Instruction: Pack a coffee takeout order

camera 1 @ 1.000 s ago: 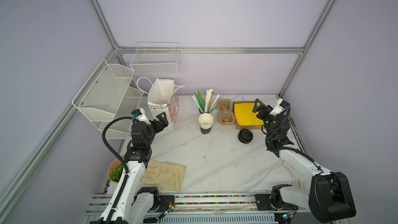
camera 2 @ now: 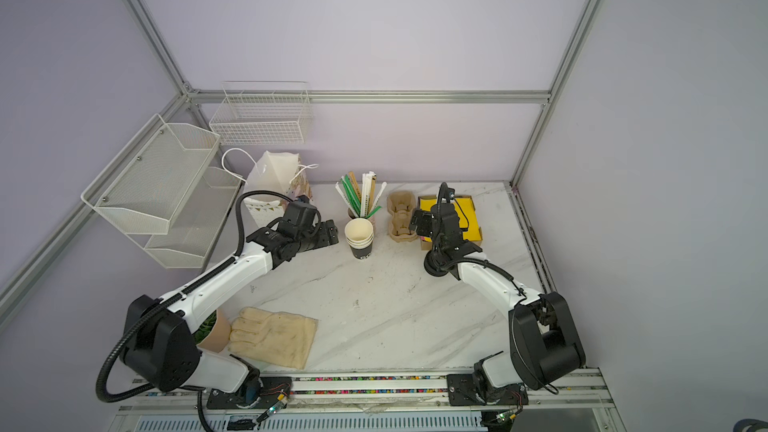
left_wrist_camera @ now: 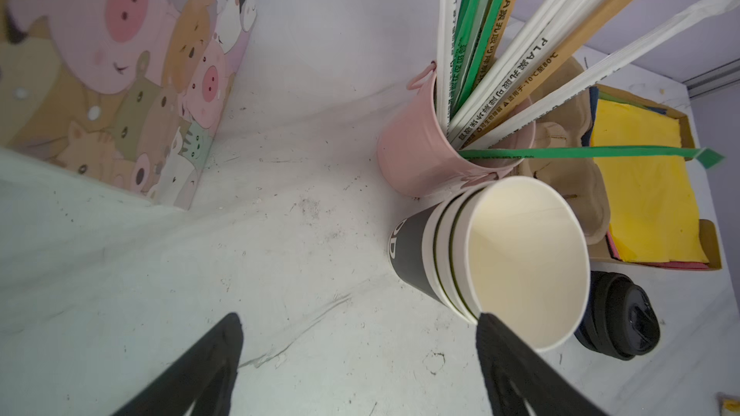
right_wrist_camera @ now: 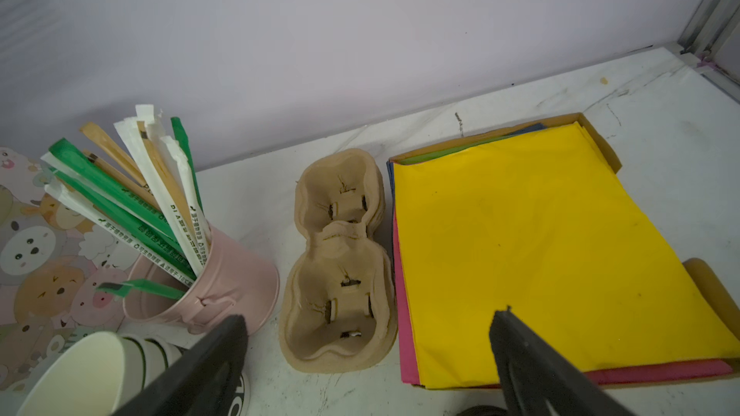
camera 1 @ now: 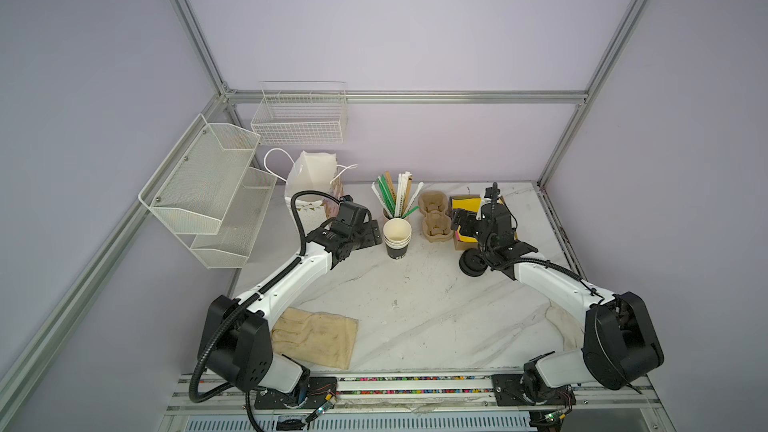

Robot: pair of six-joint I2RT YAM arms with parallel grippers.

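Observation:
Stacked paper cups (camera 1: 397,241) stand mid-table, in front of the pink straw holder (left_wrist_camera: 408,146). My left gripper (camera 1: 373,233) is open just left of the cups, empty, its fingers either side below the cup rims in the left wrist view. My right gripper (camera 1: 457,218) stands open and empty over the box of yellow sheets (right_wrist_camera: 539,246) and cup carrier (right_wrist_camera: 347,300). Black lids (camera 1: 473,264) lie in front of the box. A white paper bag (camera 1: 310,180) with animal print stands at back left.
Wire baskets (camera 1: 204,180) hang on the left and back walls. A beige cloth (camera 1: 314,338) lies front left. The middle front of the table is clear.
My left gripper has swung forward and right toward the cups. My right gripper has moved left, lower over the box and carrier.

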